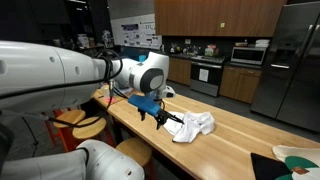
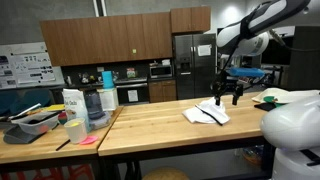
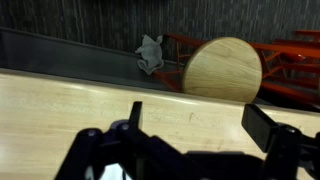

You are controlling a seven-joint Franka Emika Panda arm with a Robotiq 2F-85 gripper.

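Observation:
My gripper stands open with empty space between its dark fingers. In the wrist view it is over the edge of the light wooden table [image 3: 60, 120]. A white cloth [image 1: 200, 123] lies crumpled on the tabletop beside the gripper, and the second exterior view shows this cloth [image 2: 196, 114] too. Across it rests a thin dark object, too small to identify. In that same view the gripper [image 2: 227, 96] hangs above the table, apart from its surface. A sliver of white at the bottom of the wrist view is mostly hidden by the gripper.
A round stool [image 3: 221, 69] stands below the table edge. On the floor lies a crumpled grey thing [image 3: 150, 53]. A green-and-white item [image 1: 296, 154] sits at one table end; a bag and containers crowd the other. The middle of the table is clear.

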